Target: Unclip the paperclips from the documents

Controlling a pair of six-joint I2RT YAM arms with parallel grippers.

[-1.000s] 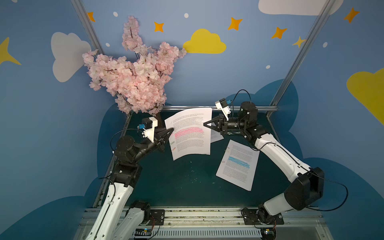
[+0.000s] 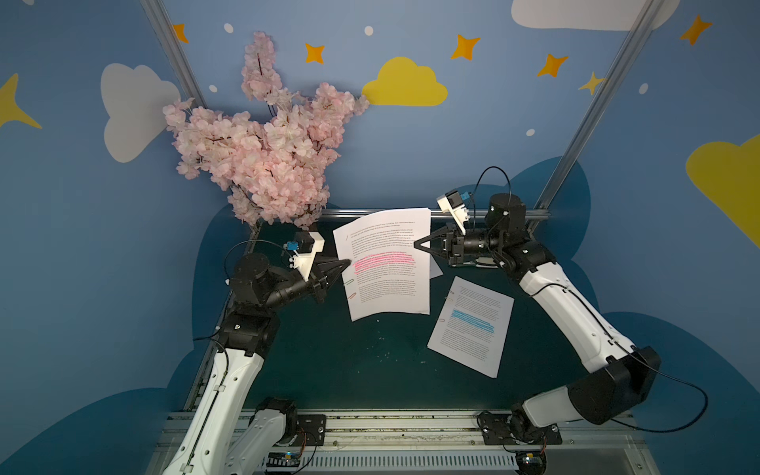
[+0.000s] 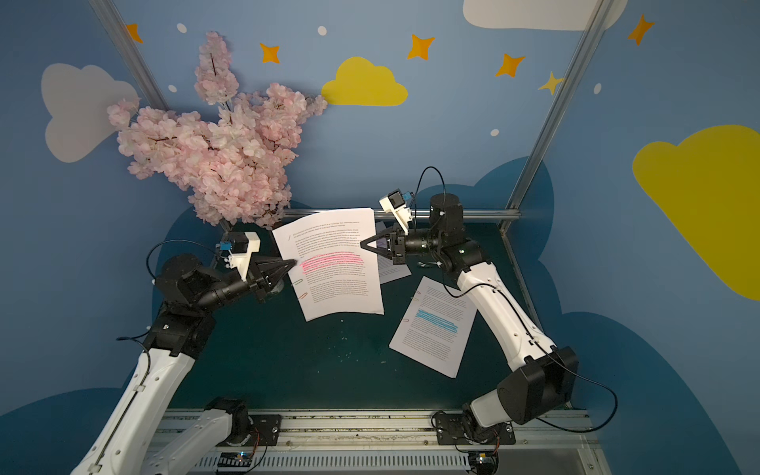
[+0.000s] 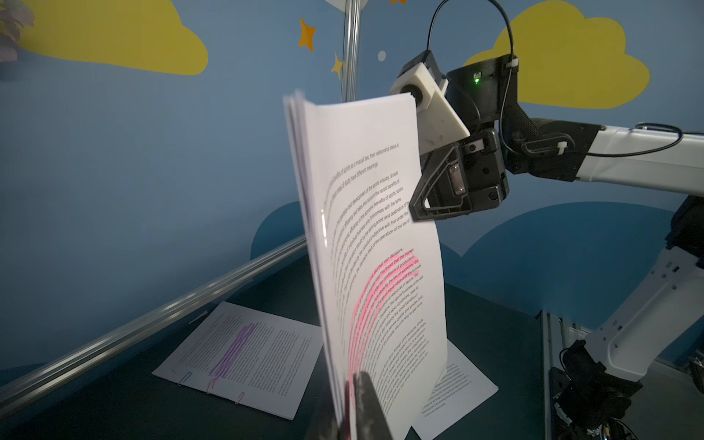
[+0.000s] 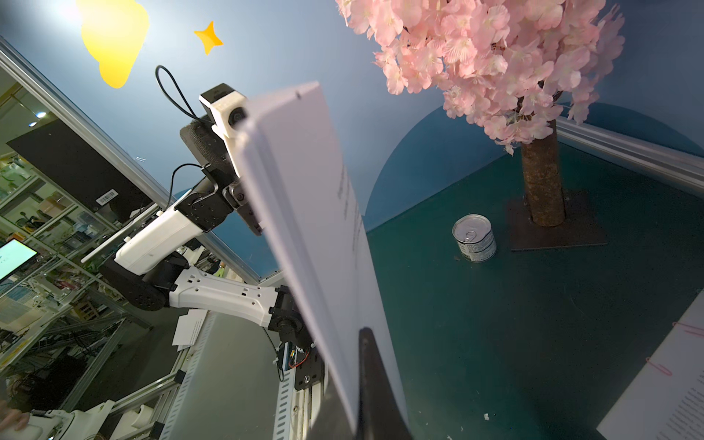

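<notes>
A stack of white paper with pink highlighting (image 2: pixel 384 289) is held raised between my two arms. Along its left edge sit a dark clip (image 3: pixel 298 282) and an orange clip (image 3: pixel 303 295), with a small clip mark (image 3: pixel 289 237) higher up. My right gripper (image 2: pixel 416 244) is shut on the stack's right edge. My left gripper (image 2: pixel 346 263) stands slightly open at the left edge, one finger (image 4: pixel 366 403) on the printed side. Lying on the table are a blue-highlighted document (image 2: pixel 483 344), a clip (image 2: pixel 441 320) on its left edge, and a purple-highlighted document (image 4: pixel 278 366) with several clips.
A flowering artificial tree (image 2: pixel 261 158) rises at the back left. Close to its base stands a small can (image 5: pixel 474 238). The front left and middle of the dark green table (image 2: pixel 340 372) are free apart from small specks.
The raised stack and my right gripper have shifted right. My left gripper has moved slightly right, and so has the stack's left edge.
</notes>
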